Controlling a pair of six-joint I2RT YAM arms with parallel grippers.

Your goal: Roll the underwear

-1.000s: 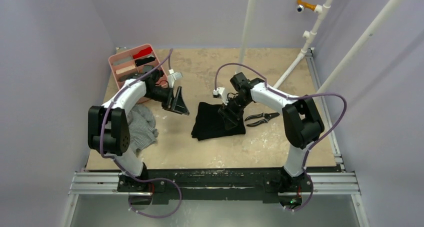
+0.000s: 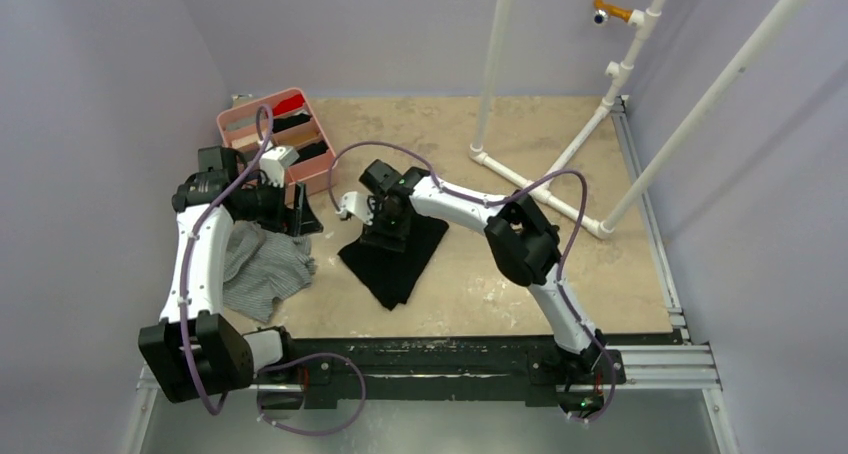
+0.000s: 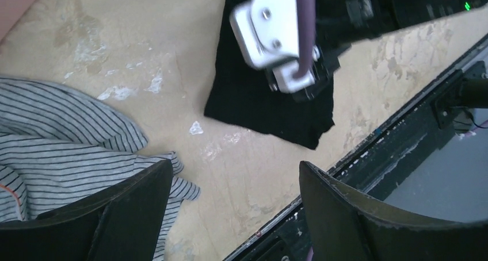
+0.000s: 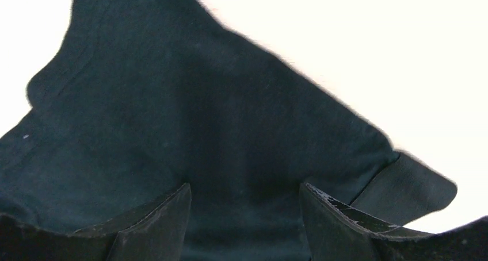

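The dark folded underwear (image 2: 400, 274) lies flat on the tan board (image 2: 480, 304) at the middle. My right gripper (image 2: 383, 232) is over it from the right, hiding its upper part; the right wrist view shows open fingers low on the fabric (image 4: 241, 111). My left gripper (image 2: 302, 219) stands left of the underwear, over the edge of a striped grey cloth (image 2: 260, 274), its fingers apart with nothing between them in the left wrist view.
A pink divided bin (image 2: 325, 174) with cloths sits at the back left. A white pipe frame (image 2: 600, 224) stands at the right and back. My right arm reaches over the board right of the underwear, and bare board lies along the front.
The underwear has shifted leftward and toward the front, turning, with my right gripper moving left over it. My left gripper has drawn back to the left.
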